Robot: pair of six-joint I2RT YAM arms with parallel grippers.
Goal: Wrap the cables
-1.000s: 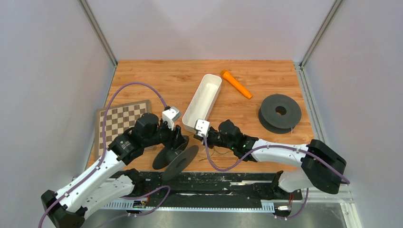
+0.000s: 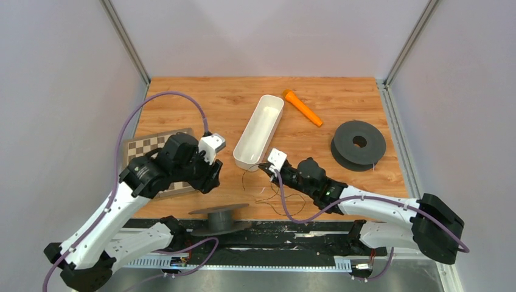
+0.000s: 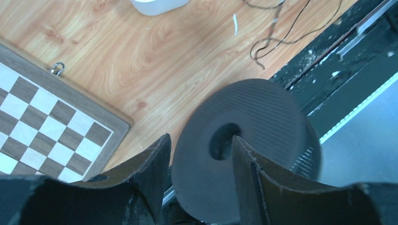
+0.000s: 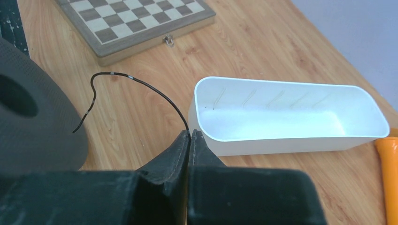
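Note:
A dark grey spool (image 2: 219,217) stands at the table's front edge, its rear disc almost edge-on in the top view. In the left wrist view its ribbed disc and central hole (image 3: 224,140) face the camera, partly behind my fingers. My left gripper (image 2: 210,187) is open above and just behind the spool, holding nothing. A thin black cable (image 4: 147,84) runs into the tips of my right gripper, which is shut on it. The cable's free part arches toward the spool's side in the right wrist view. More thin cable (image 2: 298,207) lies loosely curled on the table.
A white bin (image 2: 260,134) stands behind the grippers. An orange tube (image 2: 302,108) and a second dark spool (image 2: 344,152) lie farther right. At left is a chessboard box (image 2: 143,146), partly under the left arm. Bare table shows between bin and second spool.
The spool has gone from strongly tilted to standing on its rims. My left gripper has drawn left, away from it. The right gripper has shifted right and slightly up in the top view.

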